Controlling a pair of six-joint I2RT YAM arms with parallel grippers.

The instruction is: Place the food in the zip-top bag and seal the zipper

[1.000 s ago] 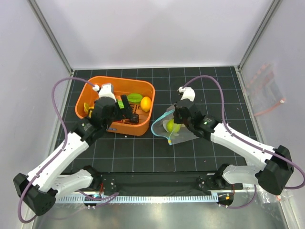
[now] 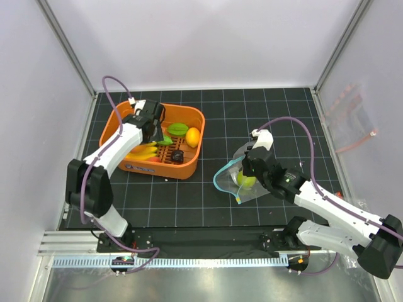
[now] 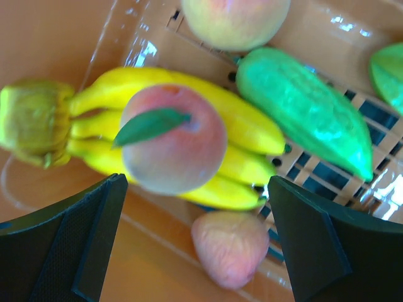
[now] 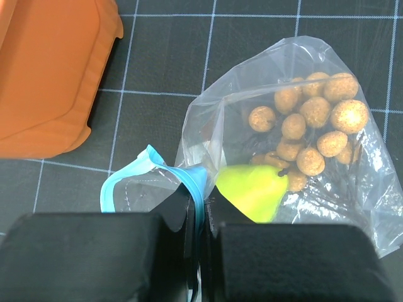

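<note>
My left gripper (image 2: 143, 126) hangs open over the orange bin (image 2: 187, 167). Below it, the left wrist view shows a peach (image 3: 179, 148) with a leaf on bananas (image 3: 249, 129), a second peach (image 3: 230, 245) and a green vegetable (image 3: 305, 110). My right gripper is shut on the blue zipper edge (image 4: 132, 168) of the clear bag (image 4: 371, 195). Inside the bag lie a yellow-green pear (image 4: 249, 192) and several round brown balls (image 4: 315, 112).
A lemon (image 2: 192, 137) and a dark round item (image 2: 177, 156) also sit in the bin. Dark gridded mat (image 2: 220, 110) is clear behind the bag and in front of the bin.
My left arm has swung back and left over the bin. My right gripper has moved rightward with the bag's edge, and the bag and pear have shifted right.
</note>
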